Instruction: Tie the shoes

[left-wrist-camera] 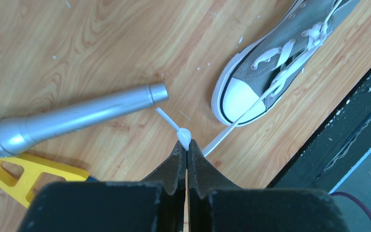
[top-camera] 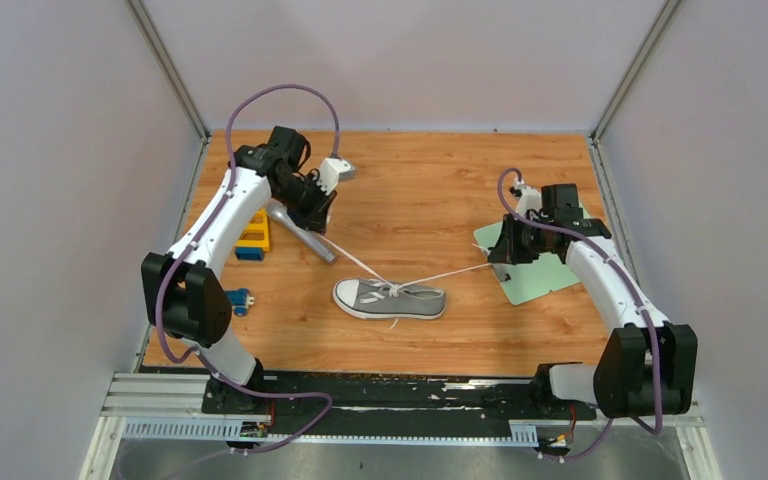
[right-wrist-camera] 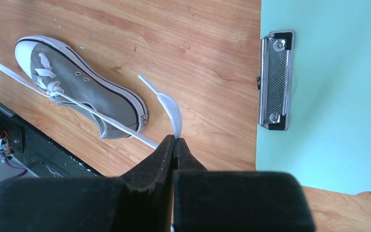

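The grey canvas shoe [top-camera: 400,305] lies sideways in mid-table, toe to the left, its white laces [right-wrist-camera: 101,116] crossed in a knot at the eyelets and stretched out to both sides. My left gripper, up and left of the shoe, is shut on one lace, whose short end sticks out above its fingertips. My right gripper, right of the shoe, is shut on the other lace, with the flat end rising from its fingertips. Both laces look taut in the top view.
A silver microphone [left-wrist-camera: 77,116] lies left of the shoe, near a yellow plastic piece [left-wrist-camera: 38,171] and a toy car [top-camera: 239,302]. A mint clipboard [right-wrist-camera: 328,87] lies under the right arm. The back middle of the table is clear.
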